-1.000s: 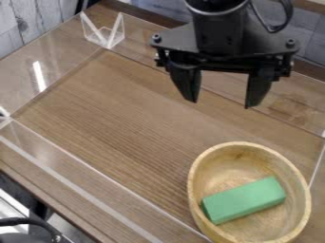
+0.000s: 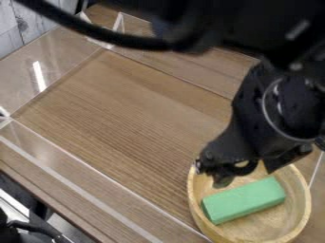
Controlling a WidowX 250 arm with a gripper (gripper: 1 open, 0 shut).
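A green rectangular block [image 2: 244, 199] lies inside a round, pale wooden bowl [image 2: 284, 224] at the lower right. My dark gripper [image 2: 235, 159] is low over the back of the bowl, just above and behind the block, and hides part of the bowl's rim. It stands open, with nothing seen between its fingers.
The wooden table top [image 2: 114, 123] is clear on the left and middle, with clear panels along its left edges. Dark cables cross the top of the view. A dark object sits at the lower left corner.
My gripper has come down and toward the camera, from above the middle of the table to just over the bowl. The block and bowl look unmoved.
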